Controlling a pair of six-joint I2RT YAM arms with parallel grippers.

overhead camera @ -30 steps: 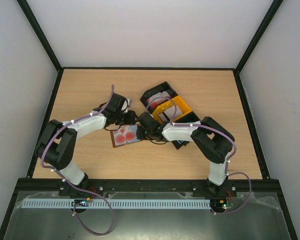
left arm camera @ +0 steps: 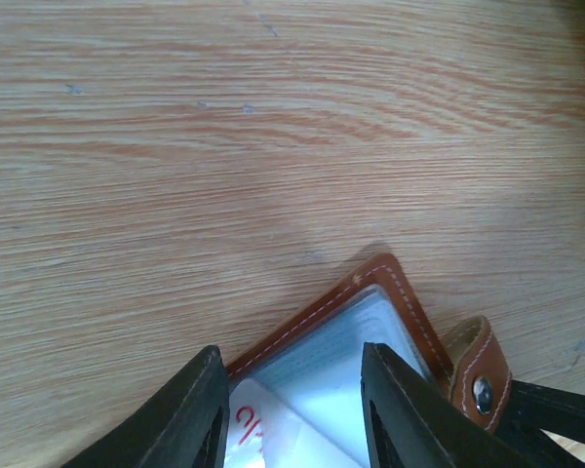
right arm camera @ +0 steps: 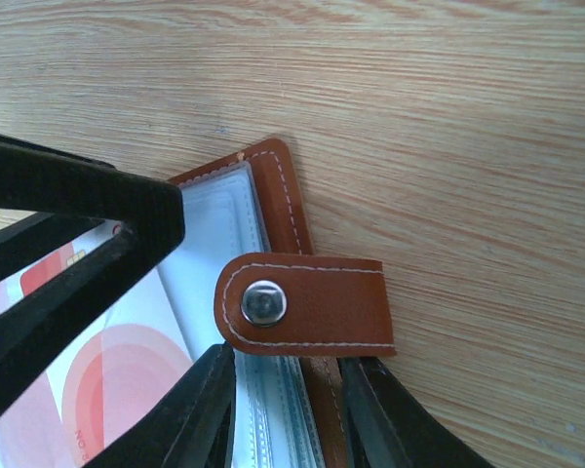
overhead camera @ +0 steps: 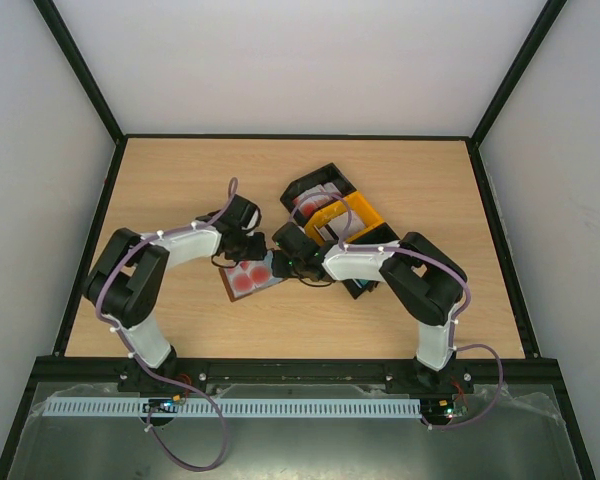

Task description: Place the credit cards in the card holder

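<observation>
The open brown card holder (overhead camera: 243,283) lies on the table between my arms, its clear sleeves holding cards (right arm camera: 127,375) with pink-red circles. My left gripper stands open above its far edge; between its fingers appear the clear sleeve (left arm camera: 356,336) and a white card (left arm camera: 258,421). At the holder's right edge, my right gripper is open, with a gap between its fingers. The snap strap (right arm camera: 322,304) crosses just beyond those fingertips; whether they touch it cannot be told. Part of the holder is hidden under both grippers in the top view.
To the right stand a black tray (overhead camera: 292,190), a yellow tray (overhead camera: 372,217) with cards, and another black tray partly under my right arm. The two grippers are very close together: black left fingers (right arm camera: 107,190) intrude on the right wrist view. Table left and front is clear.
My left gripper has shifted slightly left and towards the front of the table, over the holder. The right arm looks almost still, but the holder has turned slightly, its left end shifting towards the front.
</observation>
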